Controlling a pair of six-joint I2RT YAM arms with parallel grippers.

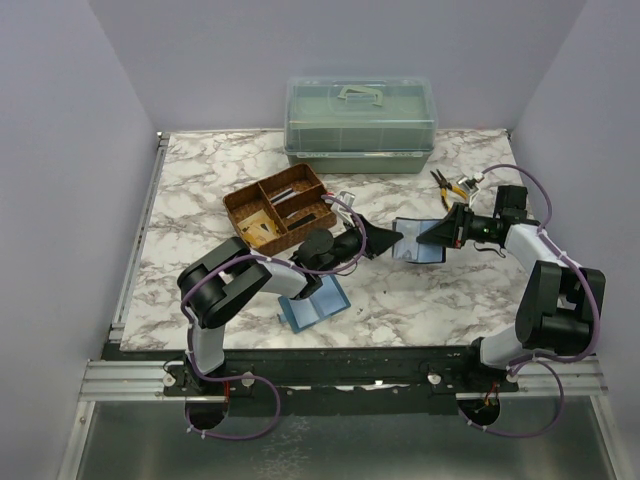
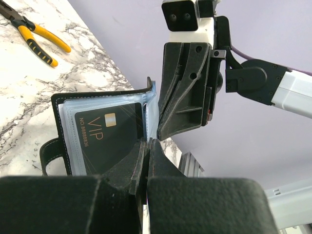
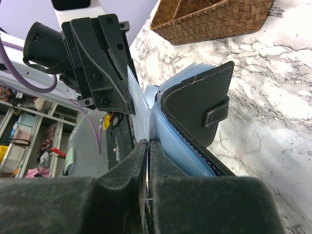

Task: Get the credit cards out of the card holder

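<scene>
The card holder is held up between both arms, black cover with clear sleeves; a black VIP card faces the left wrist view. My left gripper is shut at the holder's edge by the sleeves; any thin material between its fingertips is hard to tell. My right gripper is at the sleeves on the opposite side, its fingertips close together around the sleeve edge; whether it grips firmly is unclear. Blue opened card sleeves lie on the table beneath the left arm.
A woven divided basket sits at left centre, a clear green lidded box at the back, and pliers at the back right. The marble table is free at far left and front right.
</scene>
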